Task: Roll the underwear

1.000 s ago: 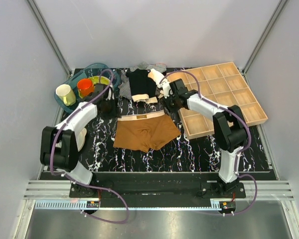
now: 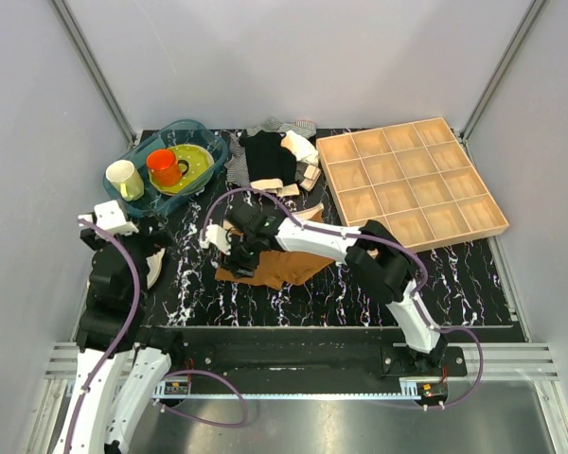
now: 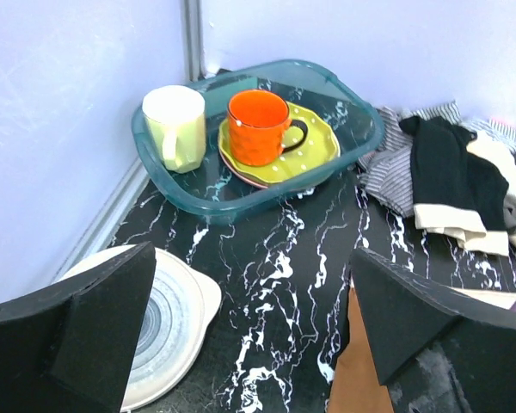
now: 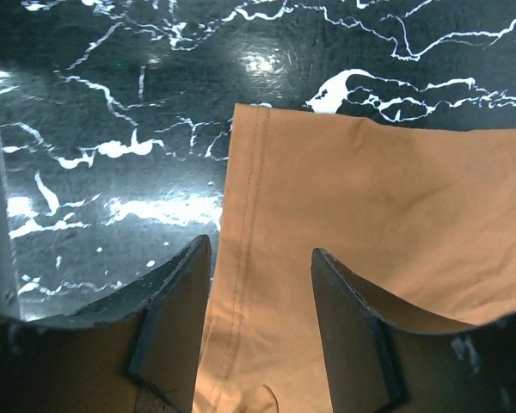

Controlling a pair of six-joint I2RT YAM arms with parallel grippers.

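Note:
Brown underwear with a pale waistband lies spread flat on the black marbled table; in the top view the right arm covers much of the underwear [image 2: 289,270]. In the right wrist view, the hemmed leg edge of the underwear [image 4: 241,224] runs up between the fingers of my right gripper, which stand apart over it. Whether they touch the cloth I cannot tell. Off to the left of the cloth, my left gripper is open and empty. Only a corner of the underwear [image 3: 357,370] shows beside its right finger.
A teal basket [image 2: 114,189] with mugs and a green plate stands at the back left. White lids [image 3: 189,344] lie below the left gripper. Folded clothes [image 2: 268,156] rest at the back. The compartmented wooden box [image 2: 412,180] occupies the right side.
The right arm has swung left from the waistband's right end to over the underwear's left side. My left arm has drawn away left and toward the front. The underwear looks still flat.

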